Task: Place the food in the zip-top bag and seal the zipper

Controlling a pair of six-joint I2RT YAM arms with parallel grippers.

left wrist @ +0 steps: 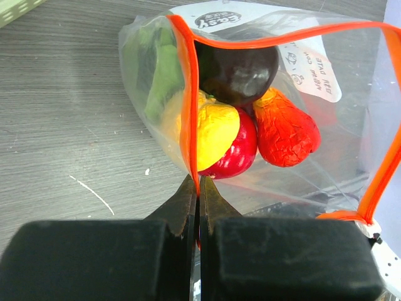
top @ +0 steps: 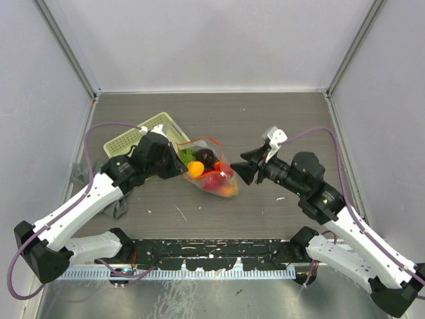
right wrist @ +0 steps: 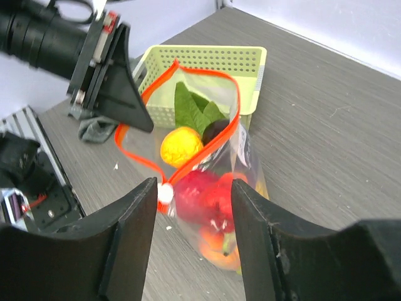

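Observation:
The clear zip top bag (top: 207,143) lies mid-table with its orange-rimmed mouth spread open. Inside are a yellow-orange fruit (left wrist: 216,133), a dark round item (left wrist: 237,74), a red fruit (left wrist: 238,147), a red pepper-like piece (left wrist: 285,132) and green leaves (right wrist: 192,108). My left gripper is shut on the bag's orange rim, which runs in between its fingertips. To the bag's right, my right gripper stands open, nothing gripped. A white slider (right wrist: 165,193) sits at the rim's near corner, close to the left-hand finger in the right wrist view.
A pale green basket (top: 123,142) stands behind the left arm, looking empty in the right wrist view. Grey crumpled cloth (top: 115,208) lies at the table's left. The table's far side and right side are clear.

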